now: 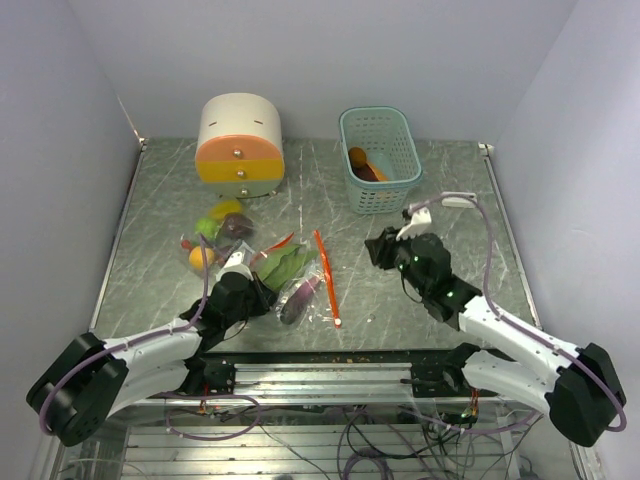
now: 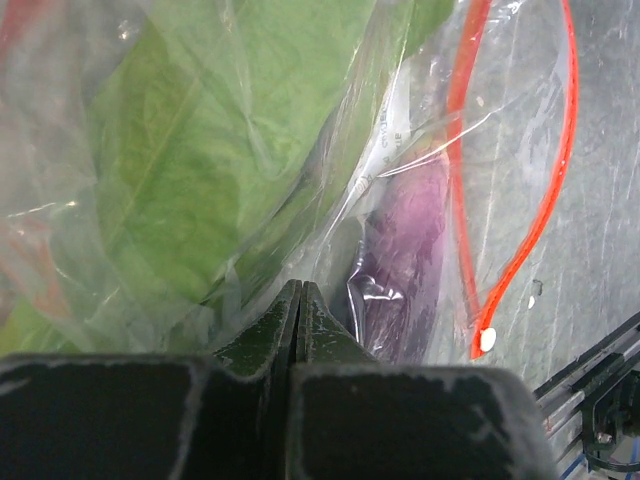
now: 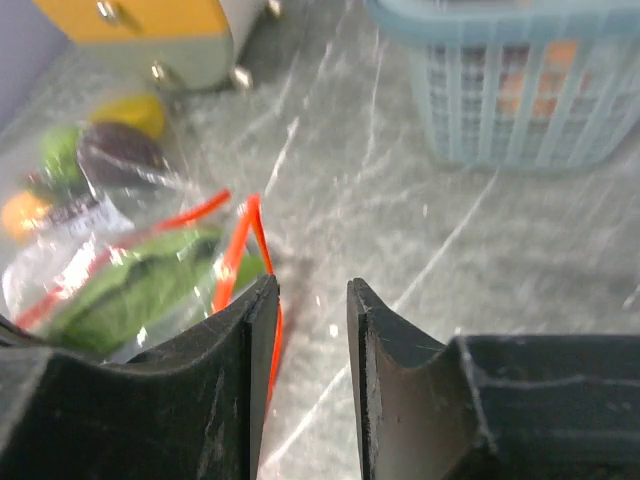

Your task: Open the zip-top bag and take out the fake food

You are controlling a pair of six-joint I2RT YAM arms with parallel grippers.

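The clear bag with an orange-red zip (image 1: 327, 280) lies open on the left half of the table. Inside it are green leaves (image 1: 285, 262) and a purple eggplant (image 1: 298, 300); at its far end sit an orange (image 1: 201, 257), a green item (image 1: 207, 227), a dark avocado-like item (image 1: 236, 226) and a yellow item (image 1: 226, 209). My left gripper is shut on the bag's plastic beside the eggplant. Over the bare table right of the bag hangs my right gripper, its fingers apart and nothing between them.
A light-blue basket (image 1: 381, 198) at the back holds an orange ball-like item (image 1: 357, 157) and a brown-and-orange item (image 1: 370, 172). Left of it stands a white box with coloured drawers (image 1: 240, 150). Clear table lies in the middle and right.
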